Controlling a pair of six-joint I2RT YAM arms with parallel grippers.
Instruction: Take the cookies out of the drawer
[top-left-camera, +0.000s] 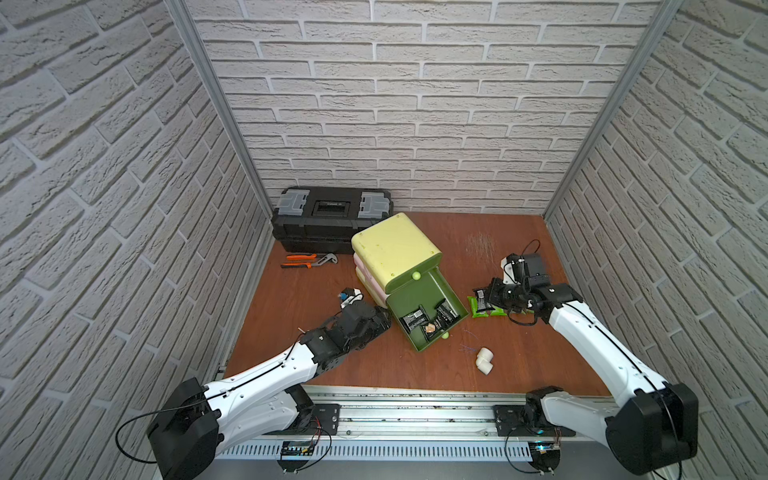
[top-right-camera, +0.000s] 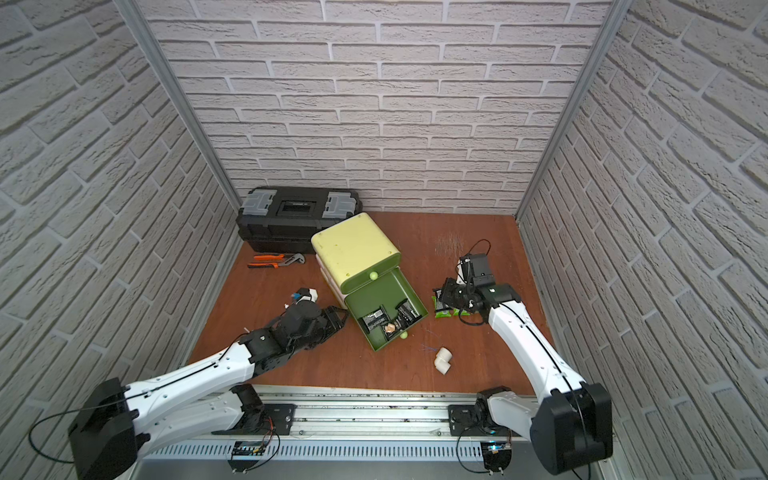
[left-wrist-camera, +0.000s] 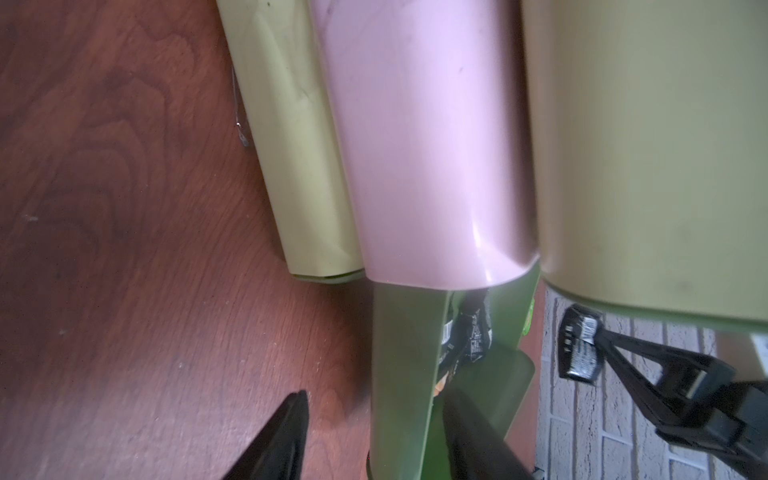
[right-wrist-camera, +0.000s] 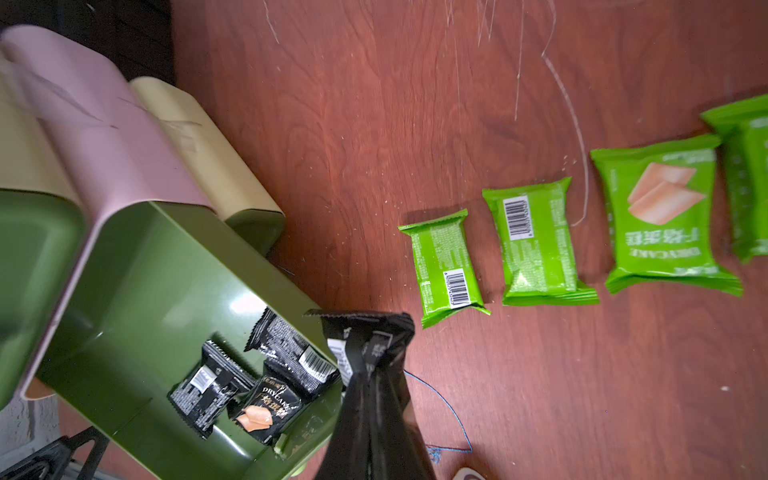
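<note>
A black cookie packet (right-wrist-camera: 368, 332) is pinched in my right gripper, which is up off the table to the right of the open drawer. Three more black cookie packets lie inside the green drawer (right-wrist-camera: 152, 280): one with a picture (right-wrist-camera: 264, 409), one packet near the drawer's wall (right-wrist-camera: 292, 348) and one packet further in (right-wrist-camera: 208, 388). My left gripper stands beside the drawer's left side, its fingers (left-wrist-camera: 280, 440) apart. The drawer's wall shows between and behind those fingers; whether they touch it I cannot tell.
Several green packets (right-wrist-camera: 532, 240) lie in a row on the table right of the drawer. The cabinet (top-left-camera: 396, 248) stands behind the drawer, a black toolbox (top-left-camera: 332, 220) further back. A white pipe elbow (top-left-camera: 485, 360) lies near the front edge, with bare table around it.
</note>
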